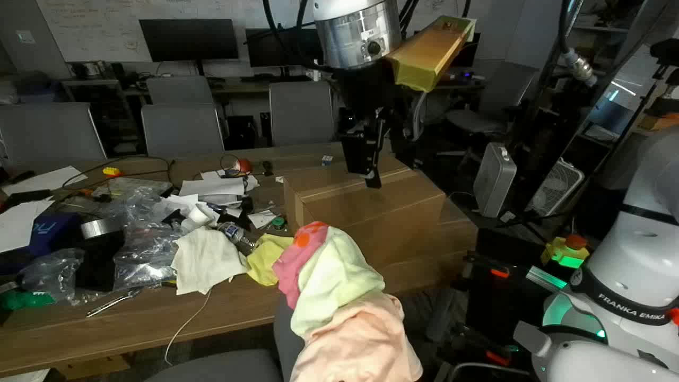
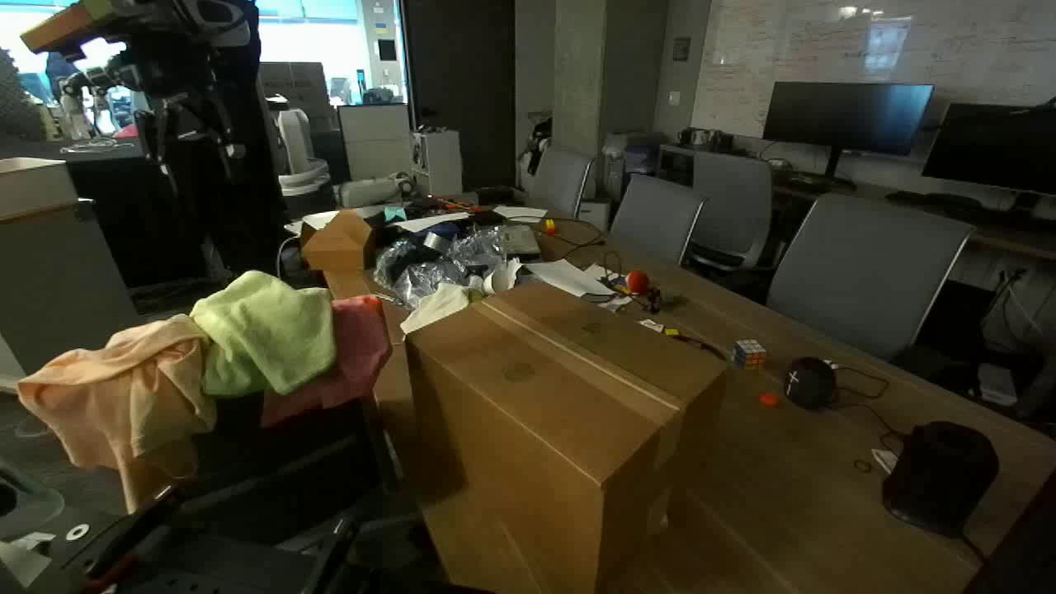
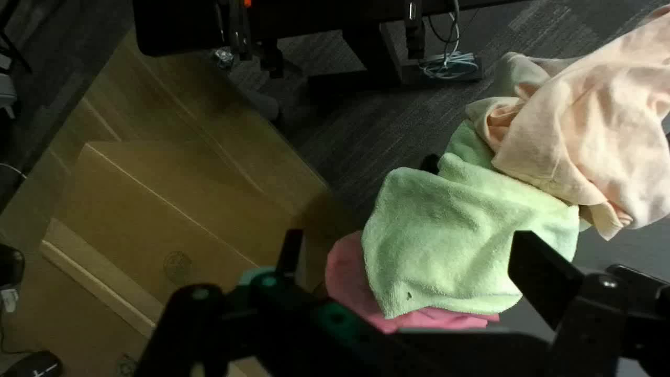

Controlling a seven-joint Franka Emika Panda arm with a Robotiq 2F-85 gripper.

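My gripper is open with nothing between its fingers. In the wrist view a light green cloth lies below and between the fingertips, lapping over a pink cloth. A peach cloth is bunched at the right, against the green one. Exterior view 1 has the gripper high up, in front of or over the cardboard box; the cloths are draped over a chair nearer the camera. From the other side, the gripper hangs in the air well above the green cloth.
A long wooden table carries the box, a white cloth, a yellow cloth, plastic bags and papers. Beyond the box stand a puzzle cube and black speakers. Another white arm is at the right.
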